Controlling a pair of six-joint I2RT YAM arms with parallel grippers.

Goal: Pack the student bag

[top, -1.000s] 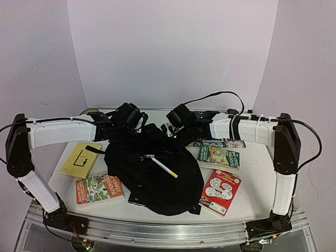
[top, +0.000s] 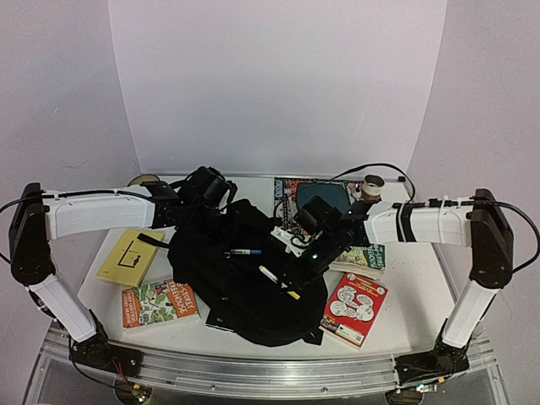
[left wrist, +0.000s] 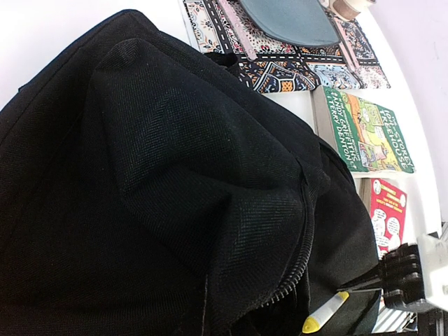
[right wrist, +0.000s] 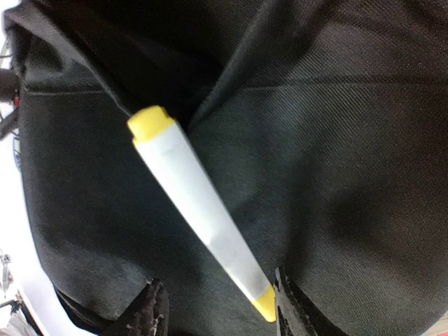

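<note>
The black bag [top: 232, 304] lies slumped across the middle of the table. On its fabric rests a white marker with yellow ends [right wrist: 203, 203], slanting in the right wrist view. My right gripper is open over the marker's lower end, which lies close to the right-hand finger [right wrist: 297, 311]. A second pen, blue and white [top: 245, 251], is on the bag left of the yellow-ended marker. My left gripper [top: 224, 226] is at the bag's upper left; its fingertips are lost against the black cloth. The bag's zipper [left wrist: 290, 280] shows in the left wrist view.
Left of the bag lie a yellow book [top: 131, 259] and an orange-green book [top: 158, 304]. On the right are a red book [top: 354, 310] and a green book [left wrist: 367, 133]. Behind stand a patterned mat [left wrist: 280, 73], a blue-grey plate [left wrist: 294, 21] and a cup [top: 372, 187].
The yellow-ended marker has shifted right and toward the front. My right gripper moved right and forward over it. The left arm looks still.
</note>
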